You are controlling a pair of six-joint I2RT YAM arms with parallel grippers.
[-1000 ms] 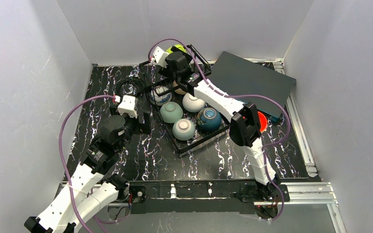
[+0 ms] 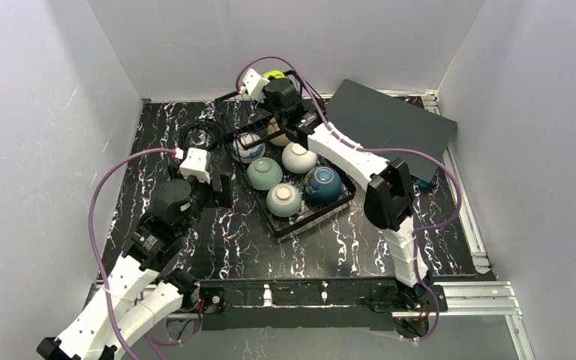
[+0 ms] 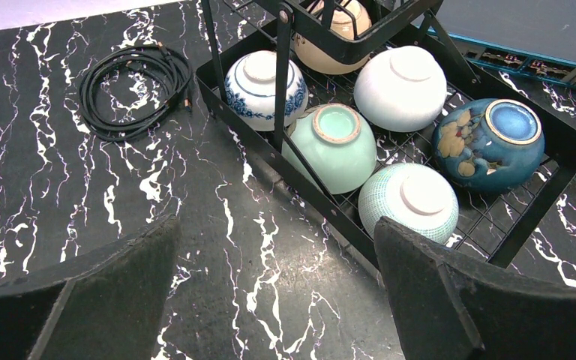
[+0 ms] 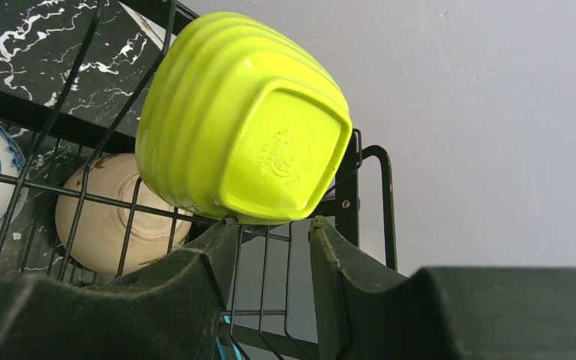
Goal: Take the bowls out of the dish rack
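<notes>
A lime-green ribbed bowl (image 4: 247, 127), base turned toward the camera, is at the upper tier of the black dish rack (image 2: 316, 217). My right gripper reaches over the back of the rack. Its fingers are part closed at the lower edge of the lime bowl's base; their grip shows only at the tips. Below in the rack sit upside-down bowls: blue-and-white (image 3: 266, 91), white (image 3: 401, 90), pale green (image 3: 331, 150), ridged pale (image 3: 409, 201), dark blue (image 3: 489, 146) and beige (image 4: 109, 214). My left gripper stands open and empty left of the rack.
A coiled black cable (image 3: 133, 91) lies behind my left gripper. A grey panel (image 2: 386, 124) fills the back right. The upper tier's wires (image 4: 131, 217) run close to my right fingers. The table (image 2: 232, 255) is clear in front of the rack.
My right gripper has shifted slightly to the right over the rack, and less of the lime bowl shows above it. The right forearm now covers the orange item on the right. The left arm is still.
</notes>
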